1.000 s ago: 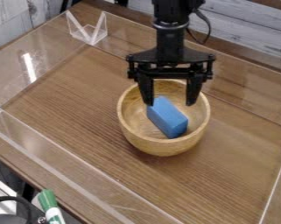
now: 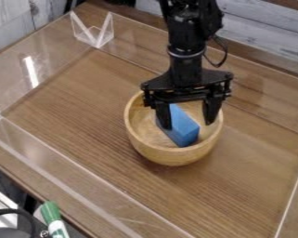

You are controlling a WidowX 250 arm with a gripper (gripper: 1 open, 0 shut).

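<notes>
A blue block (image 2: 180,131) lies in a round, pale wooden bowl (image 2: 160,152) near the middle of the table. My black gripper (image 2: 186,115) is open and low over the bowl, its two fingers on either side of the block's upper part. Whether they touch the block is hard to tell.
The wooden table (image 2: 77,125) is clear around the bowl. A clear plastic object (image 2: 93,33) stands at the back left. A green and white item (image 2: 53,219) lies beyond the front left edge. A raised wooden edge runs along the back.
My gripper has moved down and turned, bringing its fingers lower into the bowl around the block. The bowl and block look nearly unmoved.
</notes>
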